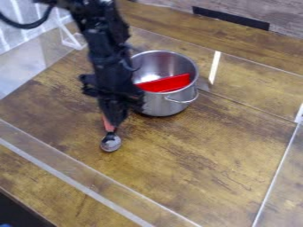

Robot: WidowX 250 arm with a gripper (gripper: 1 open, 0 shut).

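Note:
The dark robot gripper (112,102) hangs low at the left of the steel pot, over a spoon with a red handle and a metal bowl (110,142). The fingertips are dark and blurred at the upper part of the handle; whether they hold it is unclear. The steel pot (162,105) stands just right of the gripper with a red object (162,82) inside.
A wooden table (219,155) fills the view, with wide free room to the right and front. A clear edging runs along the left front and the right side.

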